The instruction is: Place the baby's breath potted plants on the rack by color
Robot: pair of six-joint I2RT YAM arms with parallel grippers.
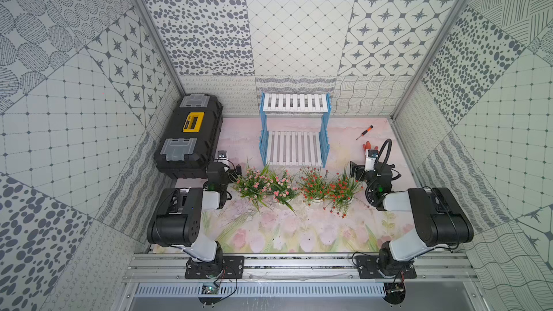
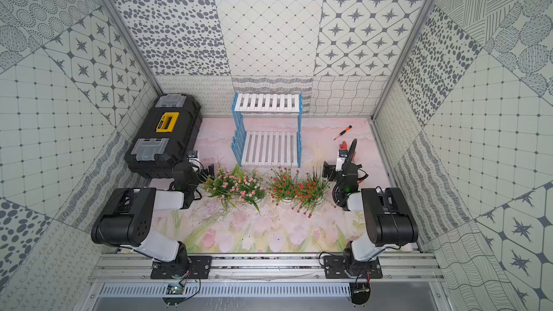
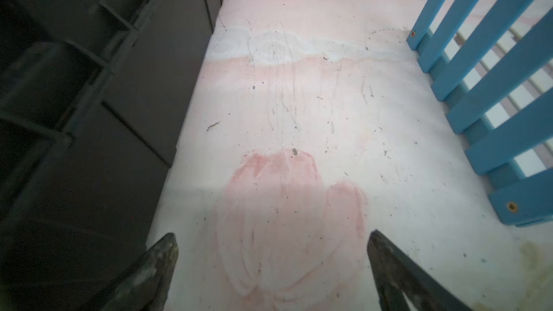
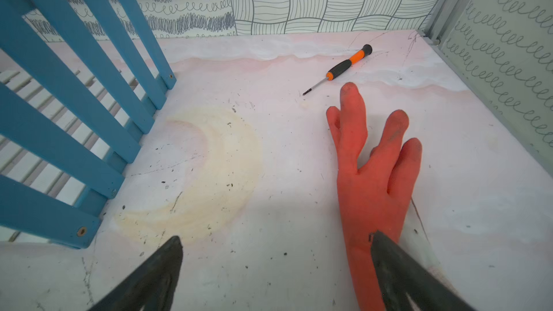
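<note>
Two pink-flowered potted plants [image 1: 251, 184] [image 1: 282, 187] and two red-flowered ones [image 1: 314, 186] [image 1: 342, 189] stand in a row in front of the rack. Behind them the blue-sided rack [image 1: 293, 148] has two white slatted shelves, both empty. My left gripper is open at the left end of the row, only bare tabletop between its fingers. To the right of the row my right gripper also has its fingers wide apart. A red glove [image 4: 371, 195] lies beyond its right finger, and nothing is held. Foliage mostly hides the pots.
A black toolbox [image 1: 190, 135] stands close on the left arm's left side. An orange-black screwdriver [image 4: 345, 66] lies beyond the red glove at back right. Bare table lies in front of the plants and on either side of the rack.
</note>
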